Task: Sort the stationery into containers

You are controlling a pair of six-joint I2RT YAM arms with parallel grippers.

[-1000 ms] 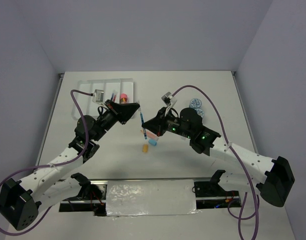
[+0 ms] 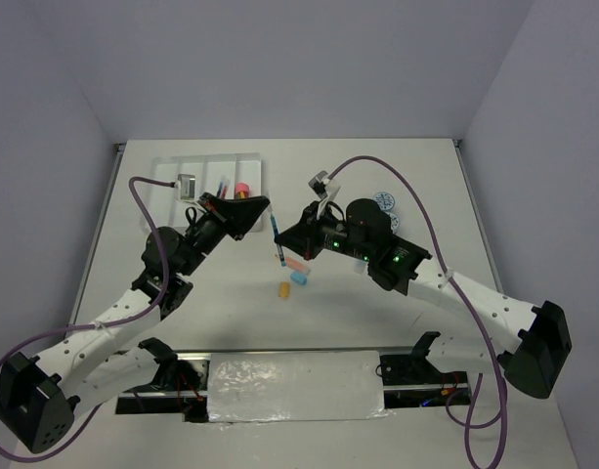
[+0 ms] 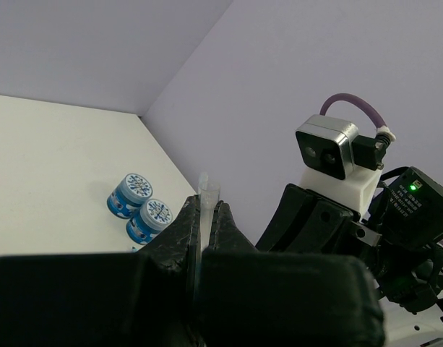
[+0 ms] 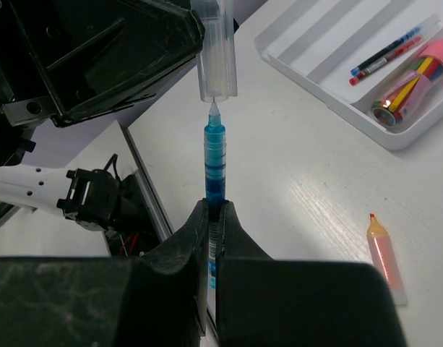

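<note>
Upright in my right gripper is a blue pen (image 4: pixel 215 155), its thin tip pointing up; the fingers are shut on it. Directly above, a clear cap (image 4: pixel 217 61) hangs with its mouth down, the pen's tip right at the opening. My left gripper is shut on that cap, which pokes up between its fingertips. From above, both grippers meet over the table in front of the white tray (image 2: pixel 201 158). An orange-tipped marker (image 4: pixel 386 260) lies loose on the table.
Inside the tray are a blue pen and a red pen (image 4: pixel 387 59), plus a pink-capped tube of coloured sticks (image 4: pixel 413 83). An orange piece (image 2: pixel 284 289) and a blue piece (image 2: pixel 299 277) lie in front. Two blue jars (image 3: pixel 150 220) stand at right.
Both arms have shifted very slightly left, the right one bringing the pen a little up and left. Each gripper keeps its hold.
</note>
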